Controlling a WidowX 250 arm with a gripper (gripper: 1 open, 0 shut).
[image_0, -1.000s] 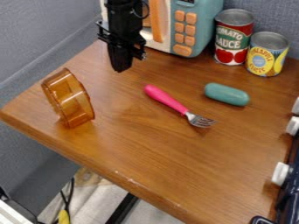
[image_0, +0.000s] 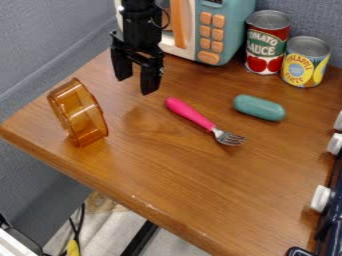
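My gripper (image_0: 136, 70) hangs over the back left of the wooden table, its two black fingers apart with nothing between them. Below and left of it an amber ring-shaped object (image_0: 78, 112) stands tilted on its side. A pink-handled fork (image_0: 201, 120) lies in the middle, and a teal cylinder (image_0: 259, 107) lies to its right.
A toy microwave (image_0: 214, 35) stands at the back, beside a red-labelled can (image_0: 265, 45) and a yellow-labelled can (image_0: 305, 64). A dark appliance with white knobs (image_0: 325, 200) lines the right edge. The table's front (image_0: 214, 195) is clear.
Over the last second my gripper's fingers have spread apart. It has shifted very little since a second ago. The objects on the table have not moved.
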